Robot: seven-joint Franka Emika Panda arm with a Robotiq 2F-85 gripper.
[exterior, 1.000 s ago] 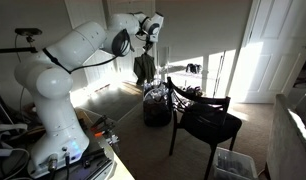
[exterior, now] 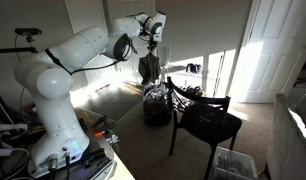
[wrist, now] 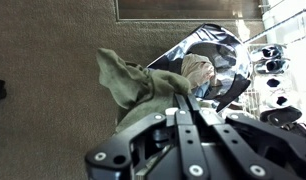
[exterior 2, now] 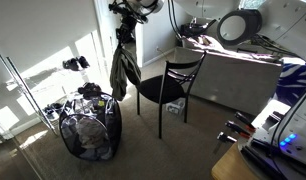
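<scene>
A dark olive-green cloth (exterior: 149, 68) hangs from my gripper (exterior: 151, 47), whose fingers are shut on its upper end. In exterior view 2 the cloth (exterior 2: 119, 74) droops in a long fold, beside and above a dark mesh laundry basket (exterior 2: 81, 148). The wrist view shows the cloth (wrist: 138, 88) spreading out to the left from under my gripper. Past the cloth, the basket's shiny opening (wrist: 233, 62) is visible, with a pale, crumpled item (wrist: 198, 70) inside.
A black chair (exterior: 206, 122) stands right of the basket in exterior view 1. A wire rack with shoes (wrist: 275, 85) lies beyond the basket. At the lower right is a clear bin (exterior: 233, 164). Open carpet lies in front of the chair.
My gripper and the hanging cloth have shifted slightly right in exterior view 1, toward the basket. The basket and chair have stayed put.
</scene>
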